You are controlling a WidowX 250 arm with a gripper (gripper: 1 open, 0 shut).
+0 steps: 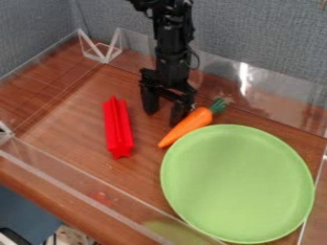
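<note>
My black gripper stands open low over the wooden table, at the back middle. An orange carrot with a green top lies just to its right and front, its upper part near the right finger. A red bar-shaped object lies to the front left of the gripper. A green plate fills the front right of the table.
Clear low walls edge the table. A white bracket stands at the back left corner. The table's left part is clear.
</note>
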